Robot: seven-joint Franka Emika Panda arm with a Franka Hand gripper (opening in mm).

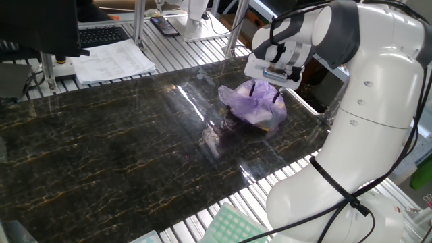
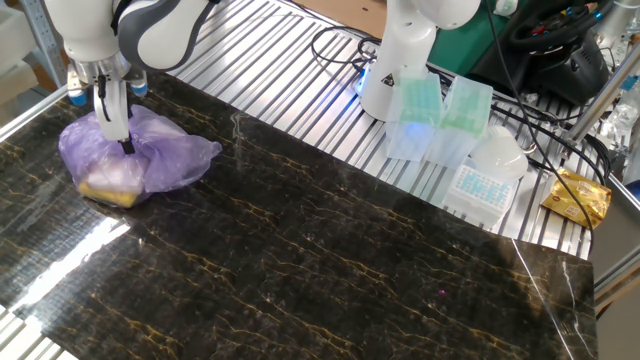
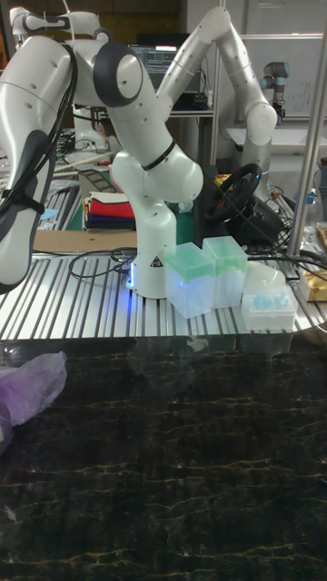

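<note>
A translucent purple plastic bag [image 1: 254, 108], with something yellowish showing at its base, rests on the dark marbled tabletop [image 1: 108, 148] near the far right edge in exterior view 1. Directly over it is my gripper [image 1: 264, 94], pointing down, its two dark fingertips spread apart on either side of the bag's gathered top. In exterior view 2 the purple bag [image 2: 150, 160] lies at the left, with one finger [image 2: 115, 112] in front of it. Only part of the bag [image 3: 34, 386] enters exterior view 3, at the left edge, and the gripper is out of that picture.
Clear boxes with green racks [image 2: 420, 100] and a white tip box [image 2: 482, 192] stand on the slatted metal surface beyond the tabletop, near my own arm's base [image 3: 153, 276]. A gold packet [image 2: 578, 197] lies farther right. Most of the marbled top is bare.
</note>
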